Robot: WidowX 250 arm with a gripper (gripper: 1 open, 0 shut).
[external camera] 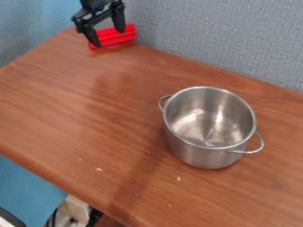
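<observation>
At the back left corner of the table, a red object (123,35) lies against the grey wall. My black gripper (99,32) hangs from the top edge of the view just over it, fingers open and straddling or just in front of it; exactly how they sit around it is too small to tell. A steel pot (208,151) with two side handles stands empty on the right part of the table.
The wooden table (95,124) is otherwise clear across its middle and left. A grey padded wall (225,35) runs along the back. Beyond the near left edge is a blue surface with some small items at the bottom corner.
</observation>
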